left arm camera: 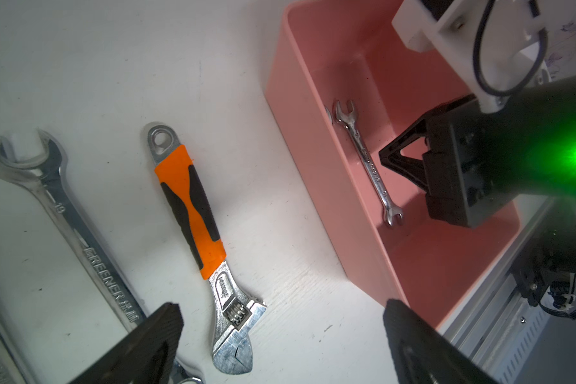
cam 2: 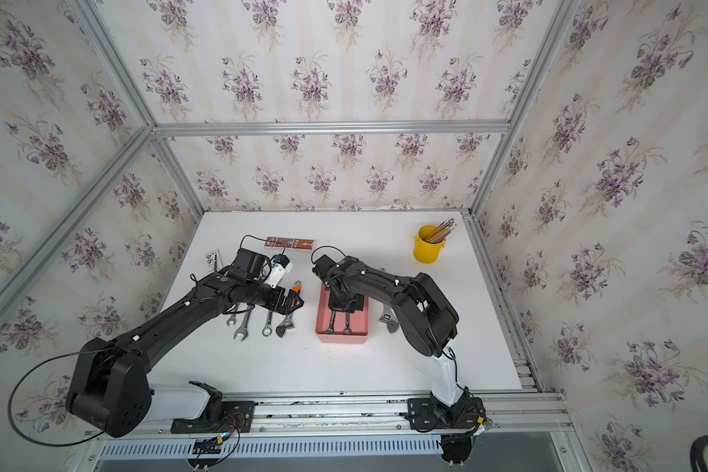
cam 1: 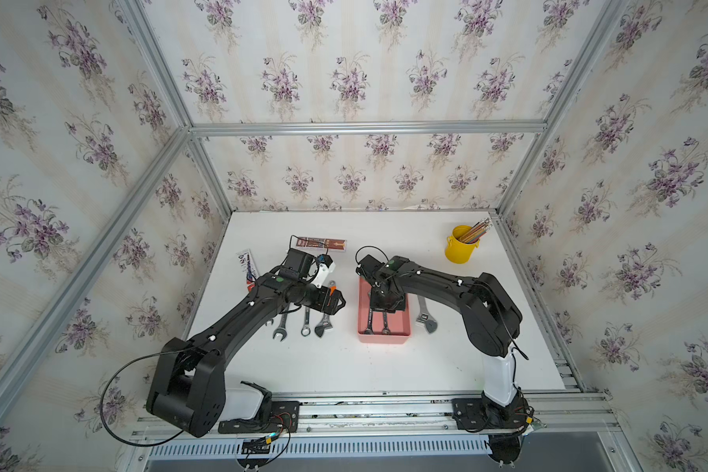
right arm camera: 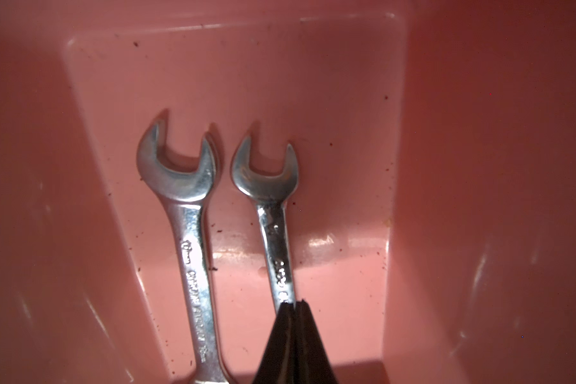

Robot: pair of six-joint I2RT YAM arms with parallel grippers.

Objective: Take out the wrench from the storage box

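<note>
In the right wrist view a small open-end wrench [right arm camera: 275, 249] lies on the floor of the pink storage box [right arm camera: 339, 83]. A larger open-end wrench [right arm camera: 195, 275] rests to its left, a narrow gap between them. My right gripper is inside the box, its fingertips together with nothing between them; they overlap the small wrench's shaft in this view, and the wrench lies outside them. The left wrist view shows the right gripper to the right of the small wrench. My left gripper stands open and empty, left of the box.
An orange-handled adjustable wrench [left arm camera: 192, 211] and a long combination wrench [left arm camera: 89, 243] lie on the table left of the box. Another adjustable wrench [cam 1: 428, 321] is to its right. A yellow cup [cam 1: 459, 250] holding sticks stands at the back right.
</note>
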